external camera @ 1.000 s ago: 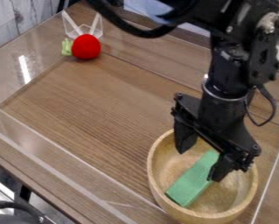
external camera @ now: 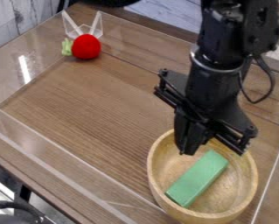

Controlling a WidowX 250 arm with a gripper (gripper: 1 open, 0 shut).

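Note:
My black gripper [external camera: 207, 131] hangs over the back rim of a round tan bowl [external camera: 160, 175] at the lower right, pointing down. It is shut, with nothing seen between its fingers. A green rectangular block [external camera: 198, 180] lies flat inside the bowl, just below the fingertips and apart from them, as far as this view shows.
A red round object [external camera: 87, 48] with a small green and white item beside it sits at the back left. The wooden table [external camera: 72, 114] is otherwise clear across its left and middle. Dark cables lie at the bottom left corner.
The gripper dipped into the bowl over the green block and has since risen, its fingers now closer together. The green block remains in the bowl.

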